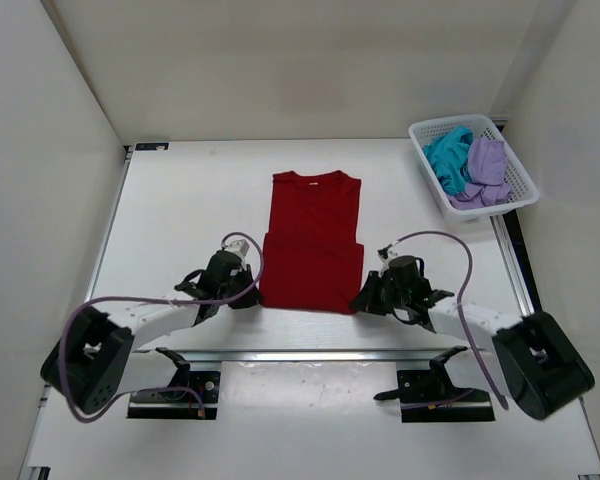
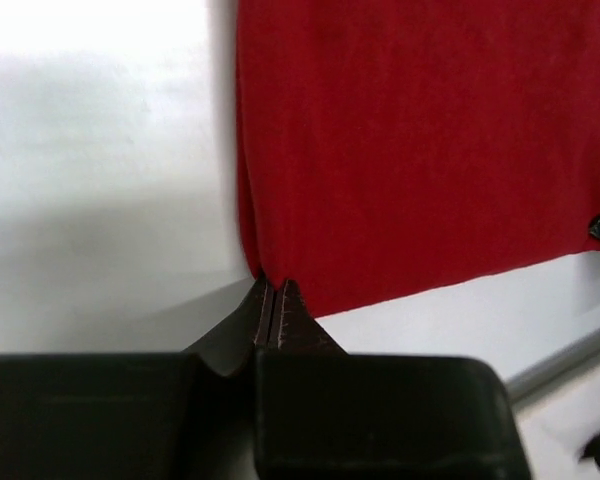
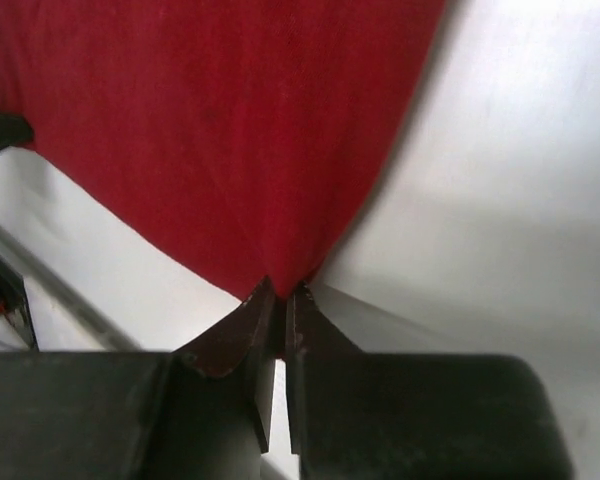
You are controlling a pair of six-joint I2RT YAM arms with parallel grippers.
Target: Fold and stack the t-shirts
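Note:
A dark red shirt (image 1: 313, 270) lies folded in the middle of the table, its neckline at the back and its lower fold toward the front edge. At its front left corner my left gripper (image 1: 257, 300) is shut on the cloth; in the left wrist view the red fabric (image 2: 380, 150) runs into the closed fingertips. The front right corner is pinched by my right gripper (image 1: 356, 305). Gathered cloth (image 3: 280, 200) enters its shut fingers in the right wrist view. The cloth between the tips is hidden.
A white basket (image 1: 525, 187) at the back right holds a teal shirt (image 1: 448, 157) and a purple shirt (image 1: 487, 163). The white table (image 1: 190, 190) is bare to the left of the red shirt. A metal rail (image 1: 300, 355) runs along the front.

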